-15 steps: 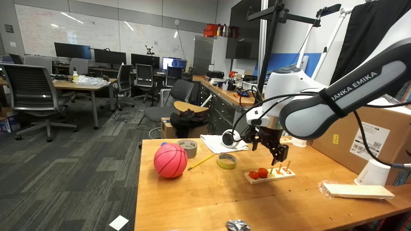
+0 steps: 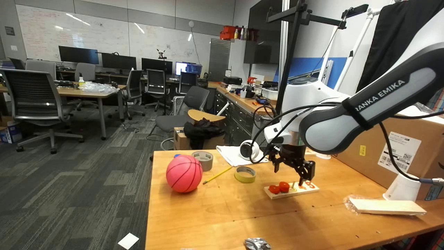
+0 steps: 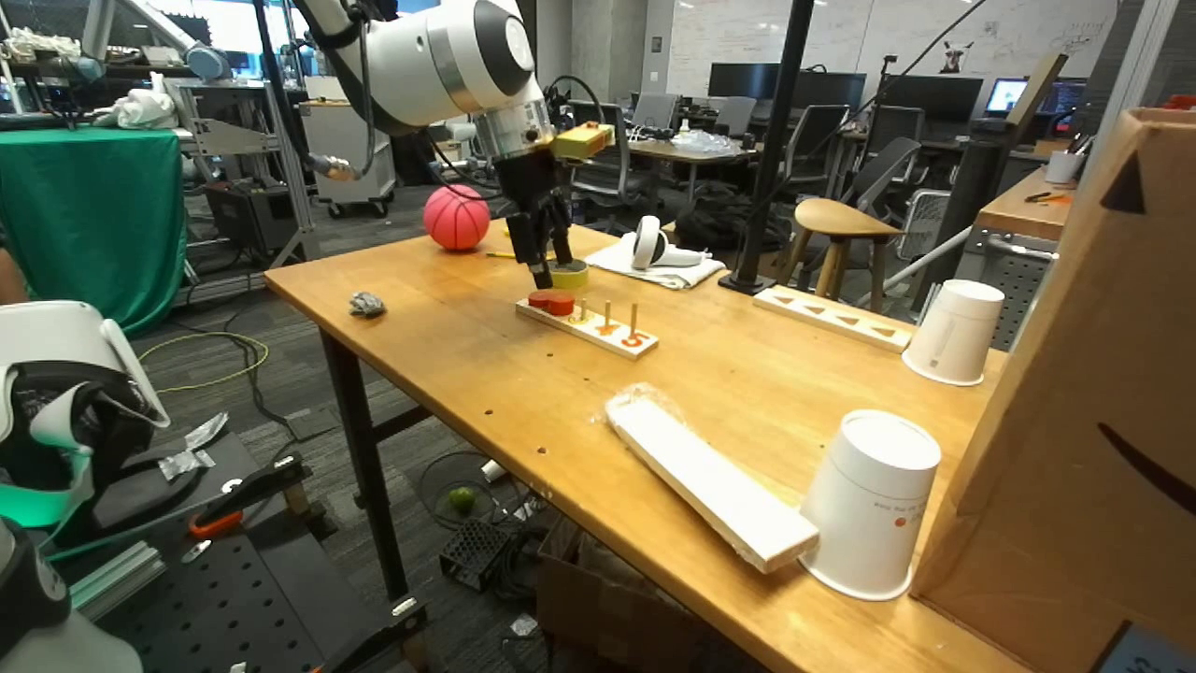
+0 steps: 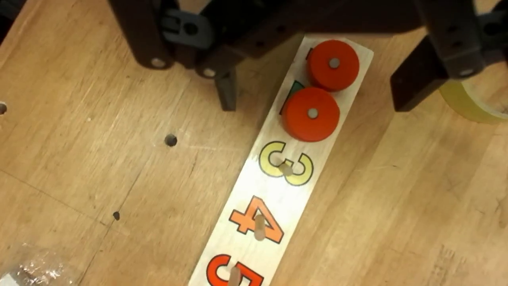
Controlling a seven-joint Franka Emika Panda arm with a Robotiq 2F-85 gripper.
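Note:
A pale wooden board (image 4: 271, 190) with pegs and printed numbers lies flat on the table. Two red discs, the end disc (image 4: 345, 76) and its neighbour (image 4: 297, 124), sit on pegs side by side at one end. Bare pegs rise from the 3, 4 and 5. Above the board hangs my gripper, its fingers wide open and nothing between them. In the wrist view its fingers lie on either side of the discs. Exterior view 2 has the gripper (image 3: 554, 273) over the disc end of the board (image 3: 639, 350).
Behind the board lies a yellow tape roll (image 2: 245, 179); a pink ball (image 2: 184, 174) and grey tape (image 2: 204, 161) are farther left. White cups (image 3: 875, 505) and a wrapped white block (image 3: 712, 477) occupy the other end. The table's front middle is mostly clear.
In exterior view 1 my gripper has come lower and slightly to the right, nearer the board. The board and red discs look unmoved.

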